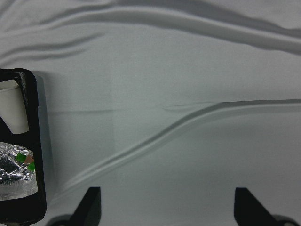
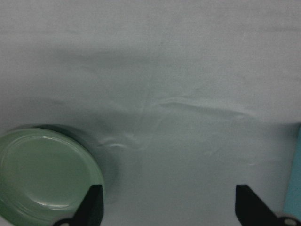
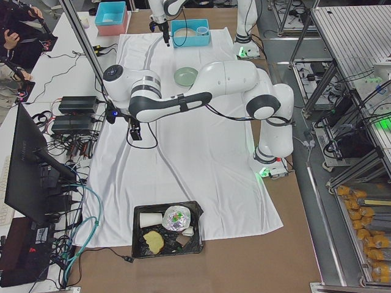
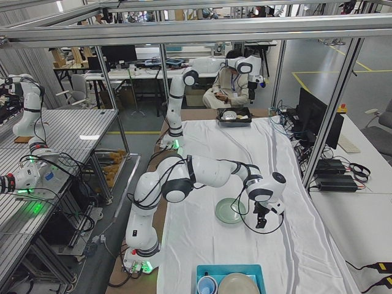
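My left gripper (image 3: 134,133) hangs open above the white cloth (image 3: 201,171), fingers empty. The black tray (image 3: 140,247) holds a foil-covered item (image 3: 178,215), a white cup (image 1: 11,106) and other pieces; it shows at the left edge of the left wrist view. My right gripper (image 4: 262,220) is open and empty over the cloth, near a green plate (image 2: 44,169) and a blue bin (image 2: 294,174). The bin holds a beige plate (image 4: 236,285) and a cup (image 4: 206,286).
A monitor (image 3: 27,165), black boxes and cables crowd the table beside the cloth. A metal post (image 3: 85,43) stands near the left arm. The middle of the cloth is clear.
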